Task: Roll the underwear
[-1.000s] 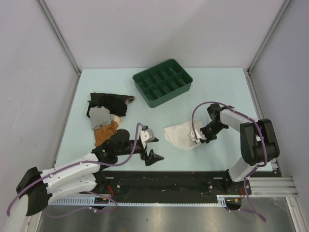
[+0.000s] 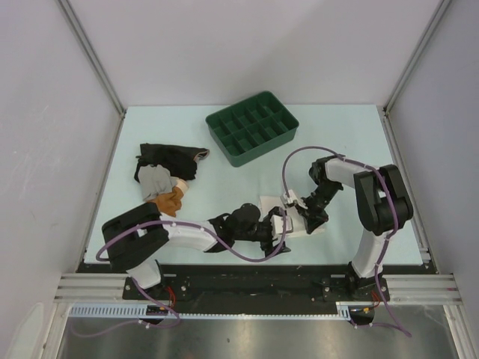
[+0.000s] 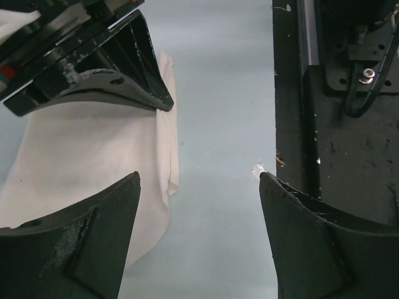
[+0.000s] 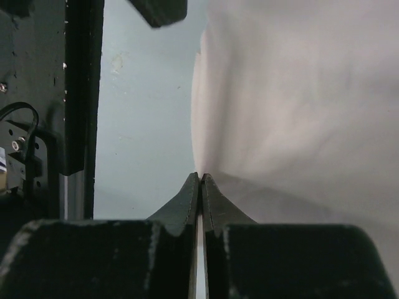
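Observation:
The white underwear (image 2: 268,202) lies on the table in front of the green box, partly covered by both arms in the top view. At its edge my right gripper is shut, with white cloth (image 4: 262,112) right at its fingertips. In the left wrist view, that right gripper pinches the edge of the cloth (image 3: 93,159). My left gripper stands open over bare table close to the cloth's near edge, nothing between its fingers.
A green divided box (image 2: 253,127) stands at the back middle. On the left lies a pile with black (image 2: 171,158), grey (image 2: 156,182) and brown (image 2: 171,200) cloths. Bare table shows at the back right and left of centre.
My left arm has moved right, in beside the underwear. My right arm has shifted slightly left, and the underwear's visible part has slid a little to the right.

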